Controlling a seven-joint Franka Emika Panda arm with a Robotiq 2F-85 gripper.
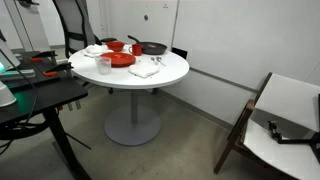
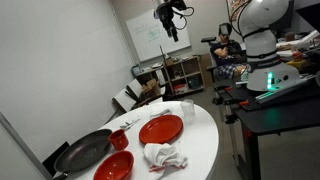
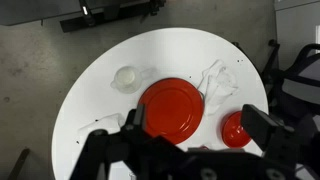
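In the wrist view my gripper hangs over the round white table, its two dark fingers wide apart at the bottom. A red plate (image 3: 172, 106) shows below and between them, with nothing held. Near the plate are a clear glass (image 3: 125, 78), a crumpled white cloth (image 3: 219, 84) and a red bowl (image 3: 235, 130). Another white cloth (image 3: 98, 127) lies by the left finger. A black frying pan (image 2: 83, 151) and a red mug (image 2: 118, 138) stand near the bowl in the second exterior view. The arm hides part of the tabletop in the wrist view.
The round table (image 1: 170, 72) stands on a single grey pedestal (image 1: 132, 115). A dark platform (image 1: 45, 97) is left of it, and a white-and-wood chair (image 1: 285, 130) at the right. Bare tabletop shows around the glass.
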